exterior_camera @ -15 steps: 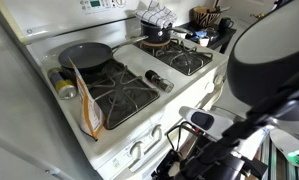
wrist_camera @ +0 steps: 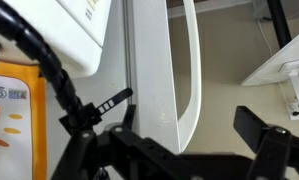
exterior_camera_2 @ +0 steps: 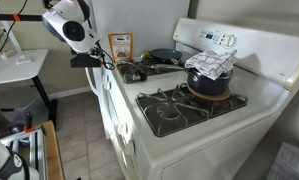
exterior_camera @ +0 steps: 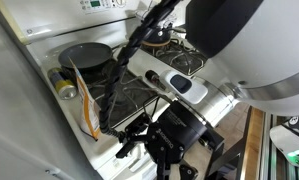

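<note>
My gripper is open, its dark fingers wide apart with nothing between them in the wrist view. It hangs over the front side of the white stove, above the long white handle [wrist_camera: 195, 75]. In exterior view 1 the gripper's black body hides part of the stove front. An orange and white bag [exterior_camera_2: 121, 46] stands upright at the stove's left end; the wrist view shows its printed face [wrist_camera: 17, 115] at the left edge, apart from the fingers.
A black pan [exterior_camera: 85, 55] rests on the back burner, beside a can [exterior_camera: 61, 83]. A dark pot [exterior_camera_2: 207, 82] with a checked cloth [exterior_camera_2: 211, 62] stands on the right part of the stove. The front burners [exterior_camera_2: 174, 108] are bare. Open floor [exterior_camera_2: 84, 150] lies before the stove.
In exterior view 1 the arm and gripper have risen from the lower edge. The arm's black cable now crosses in front of the burners. Bag, pan and pot have stayed put.
</note>
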